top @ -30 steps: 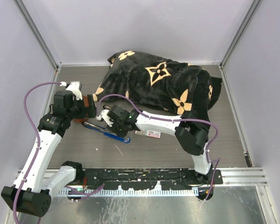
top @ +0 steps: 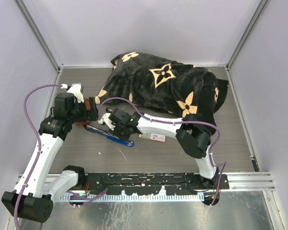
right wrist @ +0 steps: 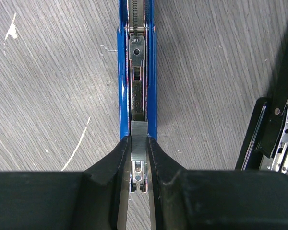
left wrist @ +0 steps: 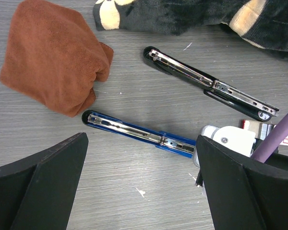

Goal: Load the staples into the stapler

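Observation:
The blue stapler lies opened flat on the table, its metal channel showing. In the right wrist view, a short grey staple strip is at the near end of that channel, in line with it. My right gripper is over this end, a fingertip close along each side of the strip; whether they press on it I cannot tell. My left gripper stands open above the stapler's other part, holding nothing. In the top view the right gripper hides part of the blue stapler.
A black stapler lies opened behind the blue one. An orange-brown cloth is at the left, and a dark patterned blanket fills the back. A staple box sits right of the right gripper. Front table is clear.
The right arm has shifted very slightly, its elbow a little to the left, while its gripper stays at the blue stapler. The left arm has not moved.

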